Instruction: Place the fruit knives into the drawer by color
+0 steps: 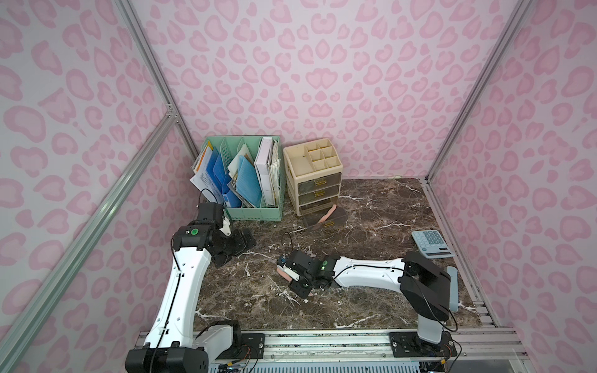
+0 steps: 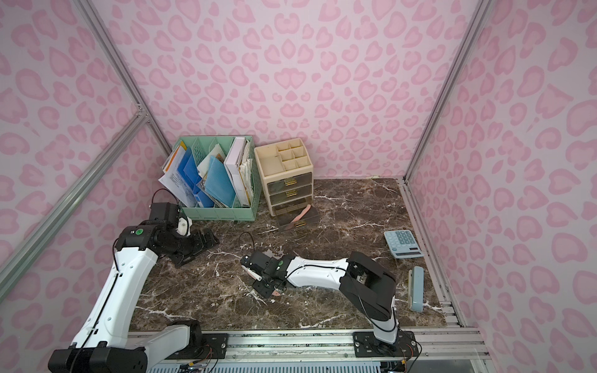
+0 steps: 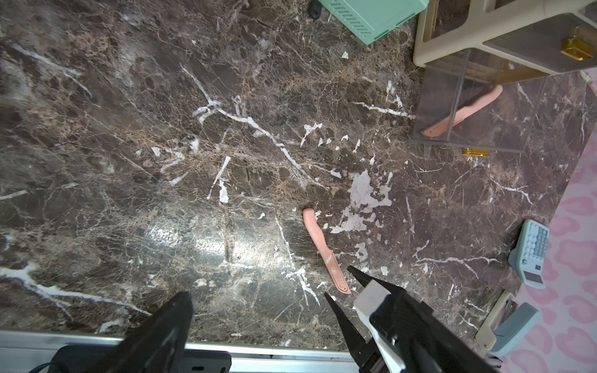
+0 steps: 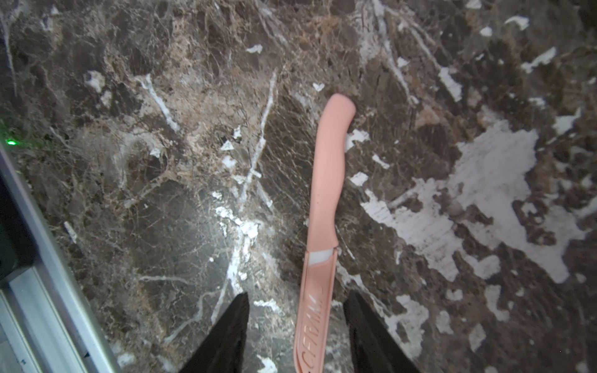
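Observation:
A pink fruit knife lies on the marble table; in the right wrist view it (image 4: 328, 174) runs upright between the fingertips of my right gripper, which are apart on either side of its lower part, not closed on it. A second pink knife (image 3: 466, 112) lies in the pulled-out clear bottom drawer (image 2: 292, 220) of the cream organizer (image 1: 311, 161). My left gripper (image 1: 239, 245) hangs over the table at left, in front of the file box; its fingers look apart, with nothing seen between them.
A green file box (image 1: 258, 213) with folders stands at back left beside the organizer. A blue calculator (image 1: 431, 242) and a blue stapler (image 2: 416, 289) lie along the right edge. The back right of the table is clear.

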